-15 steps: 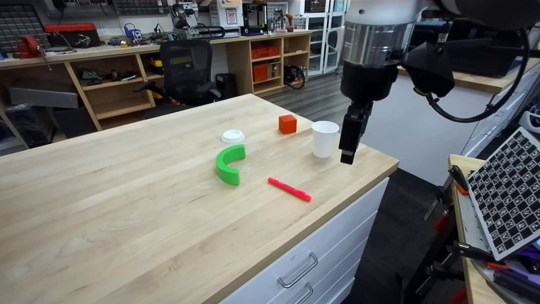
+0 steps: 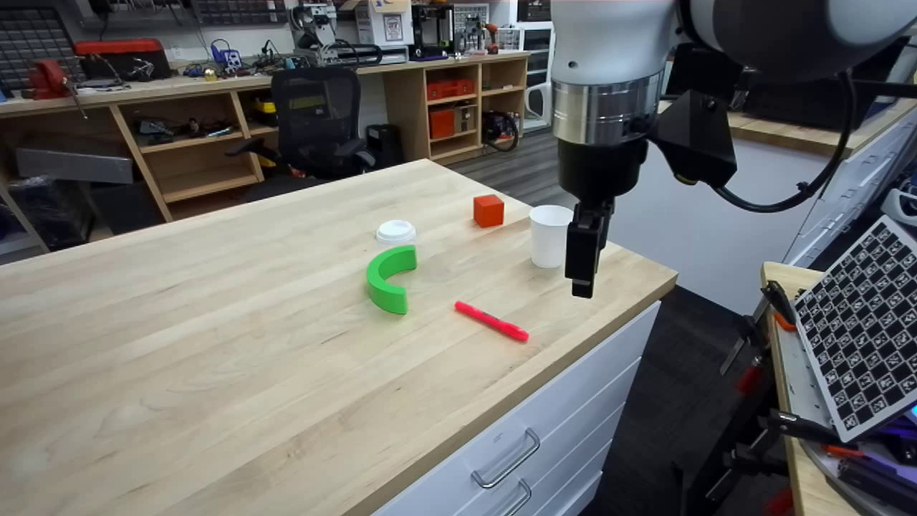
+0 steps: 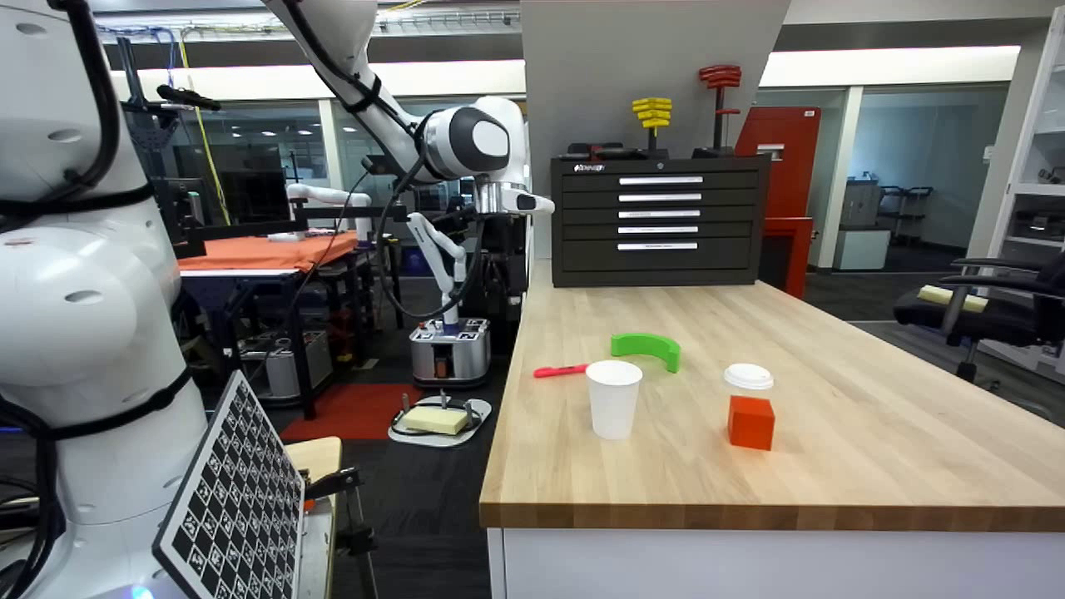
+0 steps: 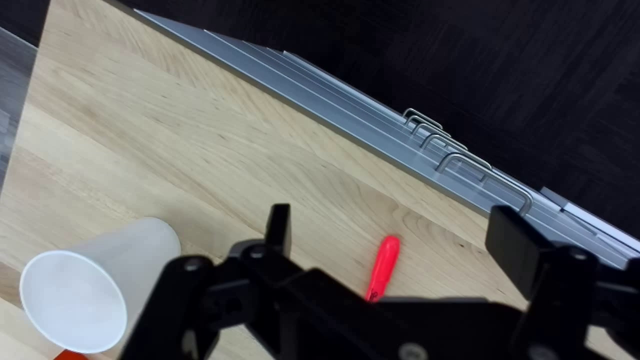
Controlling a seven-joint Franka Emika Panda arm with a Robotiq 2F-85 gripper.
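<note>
My gripper is open above the table, with nothing held between its fingers. In the wrist view part of a red marker (image 4: 382, 267) shows between the two fingers but lower down, on the tabletop; the gripper body hides its other end. A white paper cup (image 2: 548, 236) stands upright near the table corner, just beside the gripper in exterior view 1. Farther in are a green curved block (image 2: 387, 279), a white cup lid (image 2: 396, 231) and an orange-red cube (image 2: 488, 211). All of them rest apart from one another.
Pale wood tabletop (image 2: 215, 318) lies bare over its wide left part. White drawers with metal handles (image 2: 507, 460) run below the front edge. A dark tool chest (image 3: 659, 221) sits at the far end in exterior view 2.
In exterior view 1 the arm and gripper have shifted left and slightly down, closer over the table. The objects on the table have stayed where they were.
</note>
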